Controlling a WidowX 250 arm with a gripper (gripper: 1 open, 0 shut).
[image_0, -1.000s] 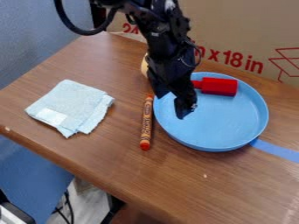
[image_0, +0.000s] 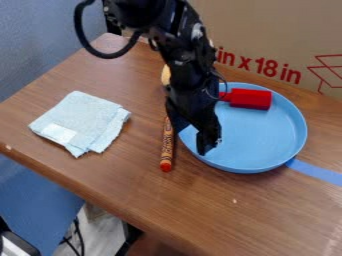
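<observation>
My black gripper (image_0: 190, 117) hangs over the left part of a blue plate (image_0: 261, 138), pointing down, just right of an orange-brown stick with a red end (image_0: 166, 155) lying on the wooden table. A red object (image_0: 253, 98) rests at the back of the plate, behind the gripper. A tan object at the back left is mostly hidden by the arm. I cannot tell whether the fingers are open or shut or what is between them.
A folded light blue cloth (image_0: 79, 122) lies on the table (image_0: 107, 185) at the left. A cardboard box (image_0: 281, 40) stands behind. Blue tape runs right of the plate.
The gripper has moved down and slightly left, closer to the stick and the plate. The plate, stick and cloth look unmoved.
</observation>
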